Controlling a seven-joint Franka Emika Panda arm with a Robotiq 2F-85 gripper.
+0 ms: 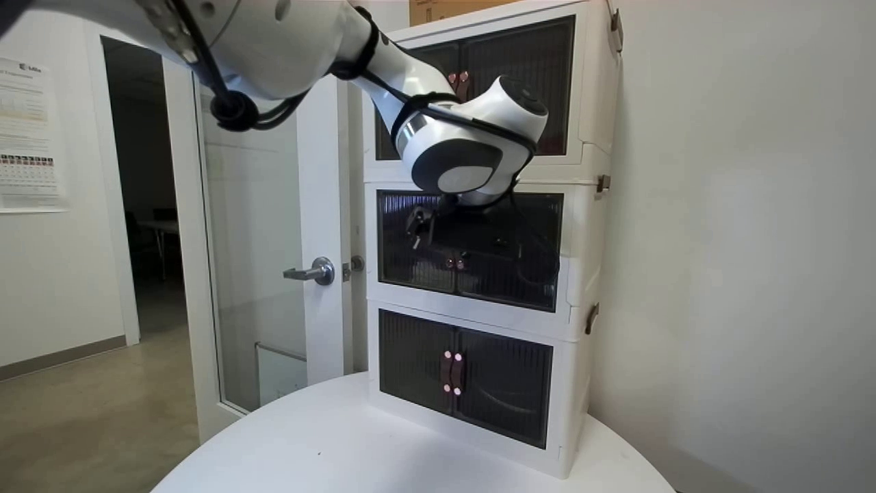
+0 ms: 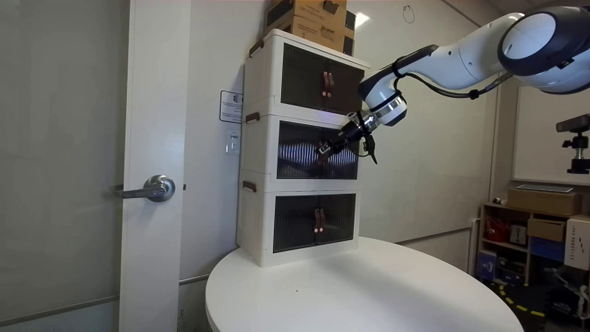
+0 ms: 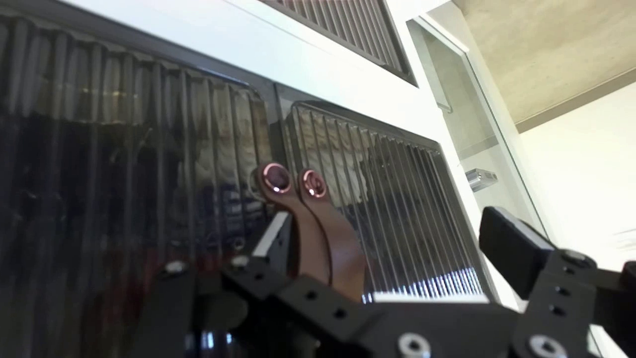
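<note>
My gripper is open in front of the middle cabinet's two doors, its fingers wide apart in the wrist view. Two brown leather strap handles (image 3: 325, 232) with copper-coloured studs hang side by side where the doors meet. The left finger (image 3: 277, 235) is close beside the left strap; whether it touches cannot be told. Well to the right of both straps is the other finger (image 3: 516, 253). In exterior view 2, the gripper (image 2: 325, 148) overlaps the middle handles. Exterior view 1 shows only the lower studs (image 1: 455, 263) below the dark gripper body. Both middle doors look closed.
The top cabinet (image 2: 309, 105) and bottom cabinet (image 2: 309, 257) are closed, with similar straps. The stack stands on a round white table (image 2: 354, 293), whose front is clear. Cardboard boxes (image 2: 315, 25) sit on top. A glass door with a lever handle (image 1: 312, 271) is beside it.
</note>
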